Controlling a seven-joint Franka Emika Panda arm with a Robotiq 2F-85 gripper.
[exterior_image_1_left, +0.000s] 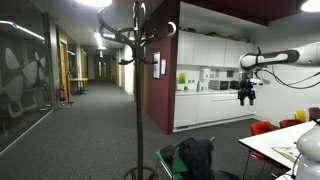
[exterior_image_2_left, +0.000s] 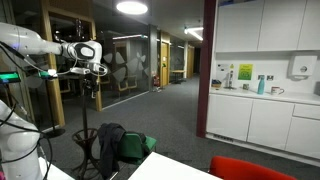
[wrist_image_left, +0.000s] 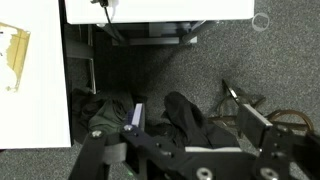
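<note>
My gripper hangs high in the air at the end of the raised arm, pointing down, well above the floor. In the wrist view, the gripper has its dark fingers spread wide apart at the bottom, and nothing is held between them. Far below lies a dark jacket, draped over a green chair. Exterior view 2 also shows the gripper up at the left, near the coat stand.
The coat stand rises beside the chair. A white table spans the front of exterior view 2, with a red chair at its right. White cabinets line the back. Open carpet stretches toward the corridor.
</note>
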